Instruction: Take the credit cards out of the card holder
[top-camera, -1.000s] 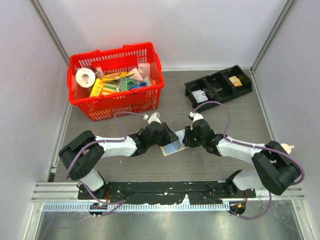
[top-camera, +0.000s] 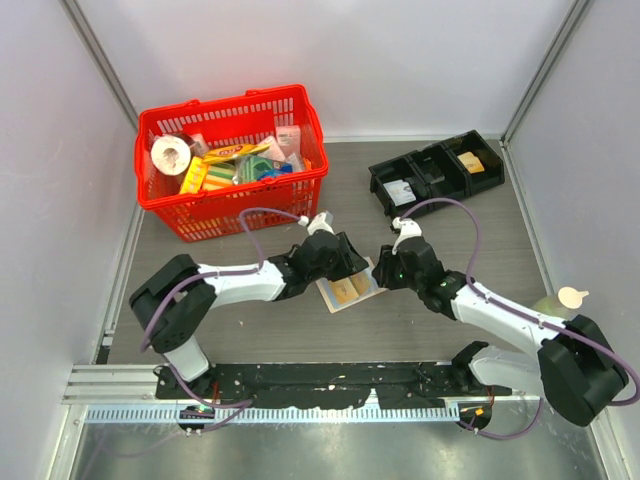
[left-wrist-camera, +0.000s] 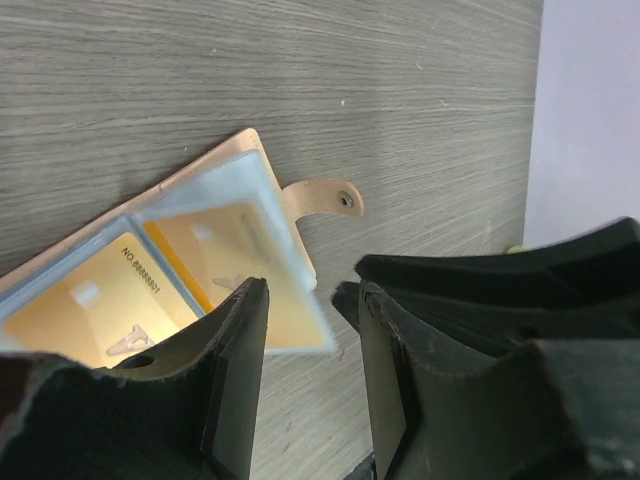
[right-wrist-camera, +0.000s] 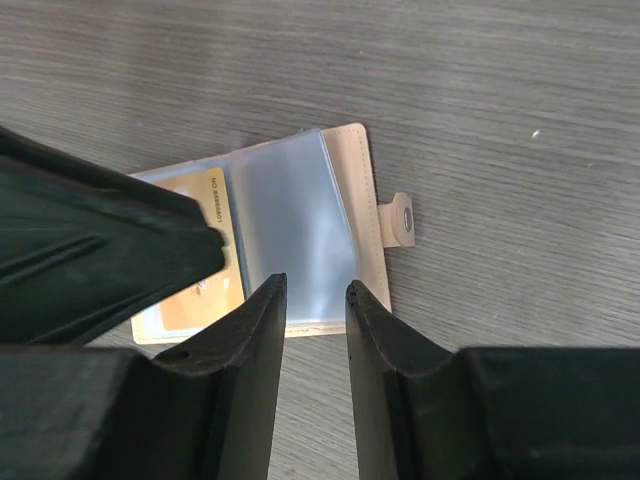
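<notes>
The open card holder (top-camera: 338, 300) lies on the table between my grippers, with clear sleeves and a strap with a snap. In the left wrist view, gold cards (left-wrist-camera: 110, 300) show in its sleeves, and my left gripper is open above it. In the right wrist view, one sleeve (right-wrist-camera: 295, 220) looks clear and empty beside a gold card (right-wrist-camera: 200, 300). My right gripper is part open over the holder's edge, nothing seen between its fingers; the other gripper covers part of the holder there.
A red basket (top-camera: 230, 215) full of goods stands at the back left. A black compartment tray (top-camera: 440, 175) sits at the back right, and a pale cylinder (top-camera: 560, 305) at the right edge. The table around the holder is clear.
My left gripper moved a little up and right over the holder. My right gripper and arm have shifted slightly to the right.
</notes>
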